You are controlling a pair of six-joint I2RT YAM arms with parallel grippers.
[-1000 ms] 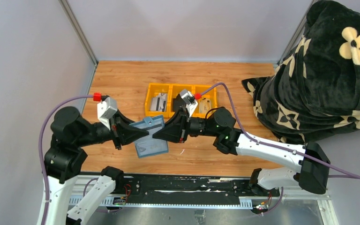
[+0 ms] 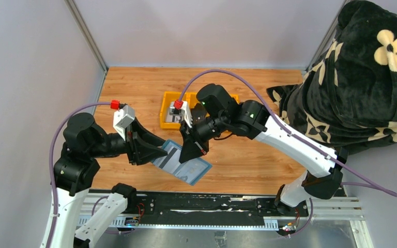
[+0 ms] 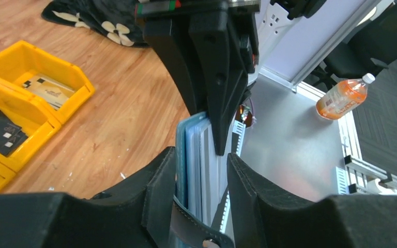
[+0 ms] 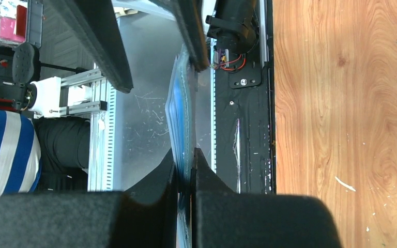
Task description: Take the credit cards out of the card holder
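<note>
The blue clear card holder [image 2: 183,168], with cards inside, is held between the two arms over the front middle of the table. My right gripper is shut on it, the holder standing edge-on between the fingers. My left gripper is at the holder's other end, part open, its fingers either side of the holder's edge [image 3: 191,134]; whether they touch it is unclear. In the right wrist view the left fingers show above the holder's far end.
A yellow bin [image 2: 166,106] with compartments of cards lies at the back middle of the wooden table [image 2: 258,170]. A dark flowered cloth [image 2: 341,98] fills the right side. The back left of the table is clear.
My right gripper has swung and turned with the holder, which is now tilted down toward the front right. My left gripper has shifted slightly; its fingers stand apart around the holder's end.
</note>
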